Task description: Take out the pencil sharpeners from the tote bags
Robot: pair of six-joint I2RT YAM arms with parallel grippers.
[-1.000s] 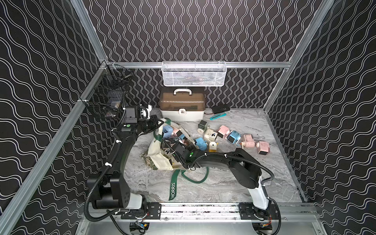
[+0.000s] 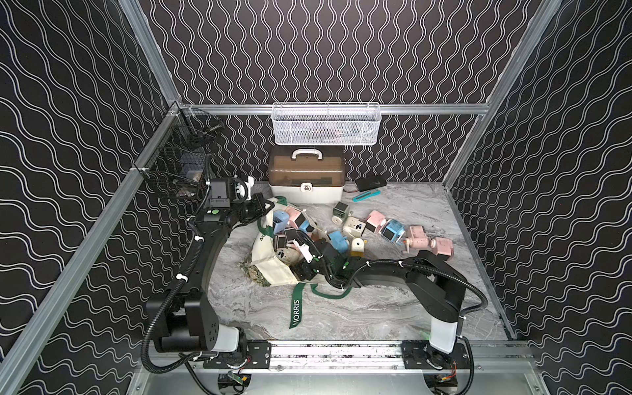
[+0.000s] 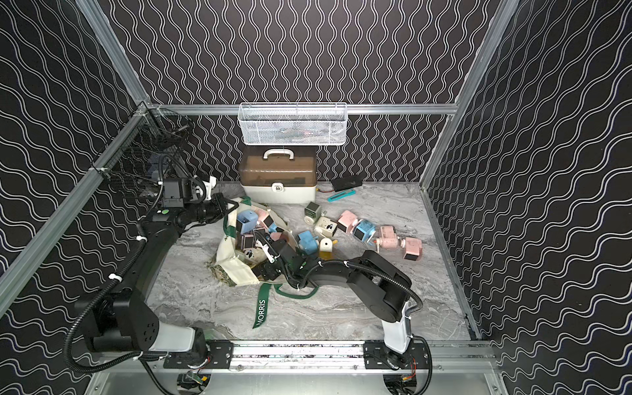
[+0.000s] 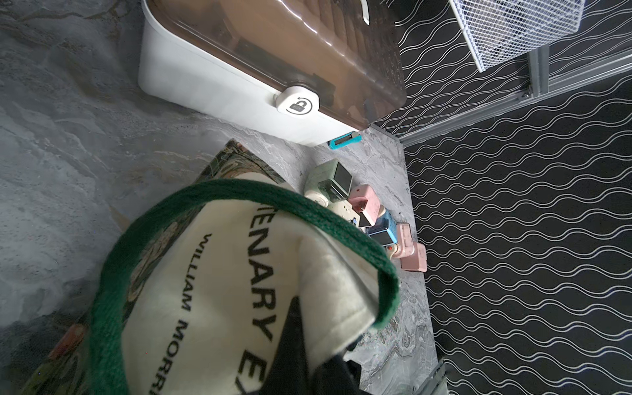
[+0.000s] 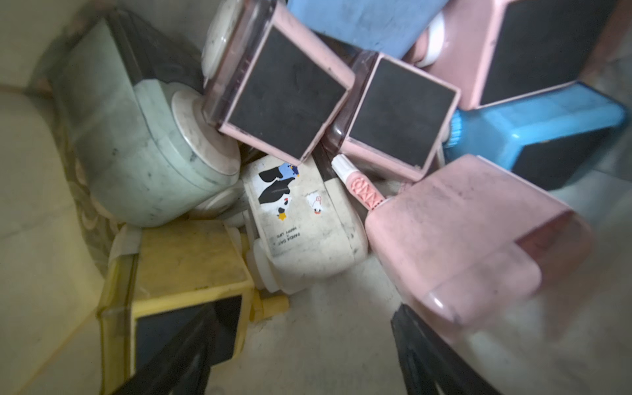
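Observation:
The cream tote bag point(image 2: 264, 258) with green handles lies open on the marble table, its mouth facing right. My left gripper is shut on a fold of its cloth rim, holding that edge up. Inside are several pencil sharpeners: a yellow one point(image 5: 187, 266), a white one with a penguin sticker point(image 5: 306, 223), a pale green one point(image 5: 144, 131), a pink one with a crank point(image 5: 474, 237), a blue one point(image 5: 536, 128) and more pink ones behind. My right gripper reaches into the mouth, fingers apart, nothing between its fingers.
Right of the bag, several sharpeners lie loose, among them a dark green one point(image 2: 340, 212), a blue one point(image 2: 393, 229) and a pink one point(image 2: 441, 247). A brown-lidded box point(image 2: 306, 174) and a teal cutter point(image 2: 366, 195) stand behind. The front table is clear but for the bag's green strap.
My right arm has shifted its bend, and its gripper has turned and dipped lower at the bag's mouth. The green strap has swung slightly. The left arm has kept still.

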